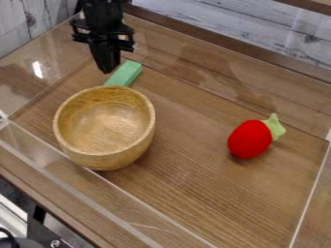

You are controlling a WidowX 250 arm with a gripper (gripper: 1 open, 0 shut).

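Observation:
My black gripper (104,62) hangs at the top left of the camera view, shut with nothing visible between its fingers, just up and left of a green block (123,74). The block lies on the wooden table behind a round wooden bowl (105,146), which is empty. At the right sits a red object (250,139) with a pale green part (274,125) behind it.
The wooden table (207,203) is clear in the middle, at the back right and at the front right. A pale wall or edge runs along the far left.

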